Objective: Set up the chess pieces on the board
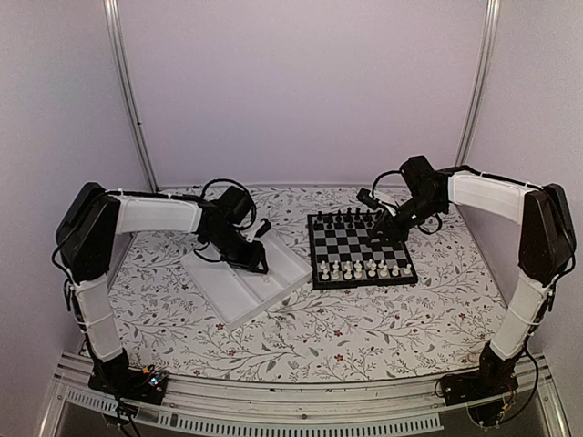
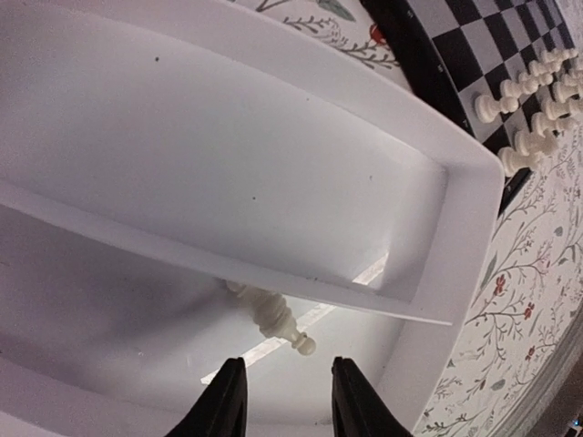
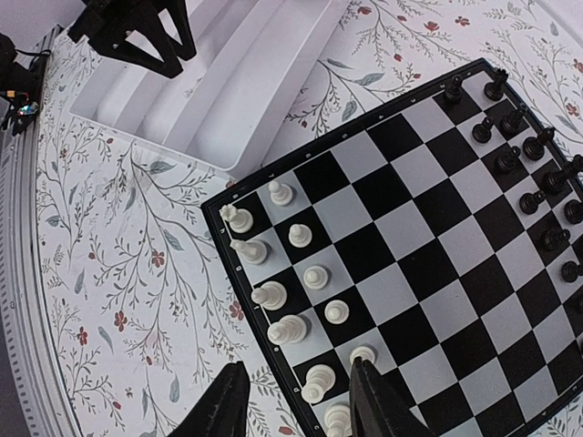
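A white chess piece (image 2: 273,314) lies on its side in a compartment of the white tray (image 2: 462,273), partly hidden by the divider. My left gripper is over the tray with its fingers apart, empty, near that piece. The chessboard (image 1: 355,246) carries rows of white pieces (image 3: 287,330) along the near side and black pieces (image 3: 507,160) along the far side. My right gripper hangs open above the board, nothing between its fingers.
The tray (image 1: 205,282) sits left of the board. The flowered table surface (image 1: 383,337) is clear in front of the board and tray. Walls stand at the back and both sides.
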